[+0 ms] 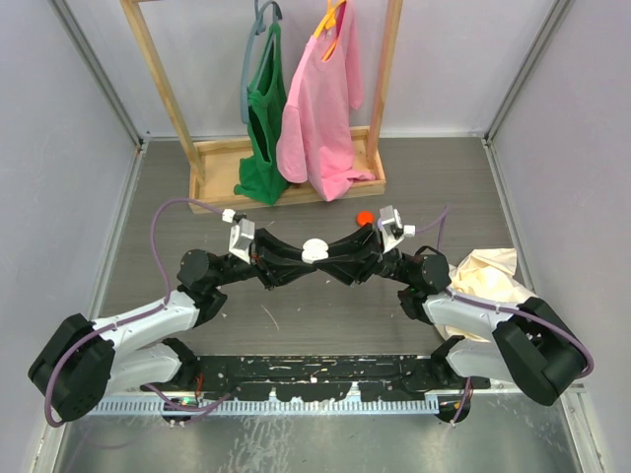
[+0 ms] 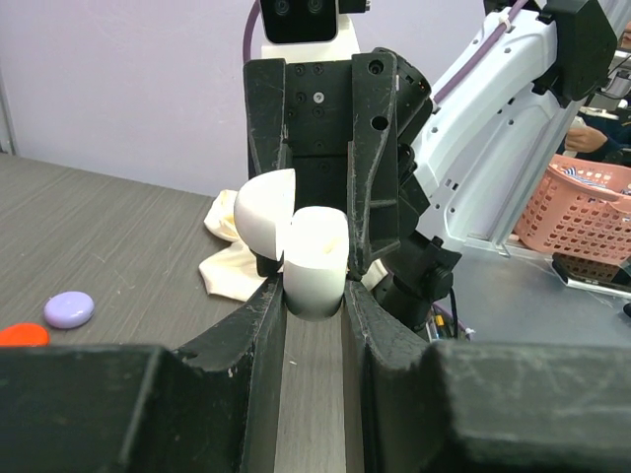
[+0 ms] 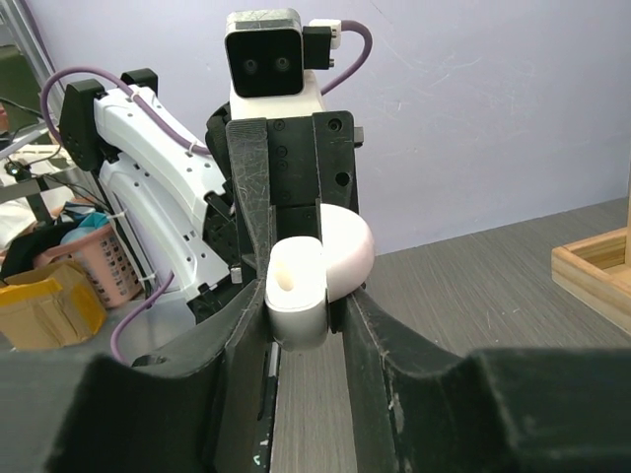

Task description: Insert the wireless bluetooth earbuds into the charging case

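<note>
The white earbud case (image 1: 315, 246) is held up between the two grippers over the middle of the table, its rounded lid raised. In the left wrist view my left gripper is shut on the white case body (image 2: 315, 266), with the lid (image 2: 264, 212) beside it. In the right wrist view my right gripper has its fingers round a white piece (image 3: 296, 291) in front of the rounded part (image 3: 347, 246); how firmly they close is unclear. I cannot tell whether an earbud sits inside the case.
A wooden rack (image 1: 212, 153) with green and pink garments stands at the back. An orange disc (image 1: 364, 217) lies behind the grippers, a purple piece (image 2: 69, 309) near it. A cream cloth (image 1: 488, 276) lies at the right. The front middle table is clear.
</note>
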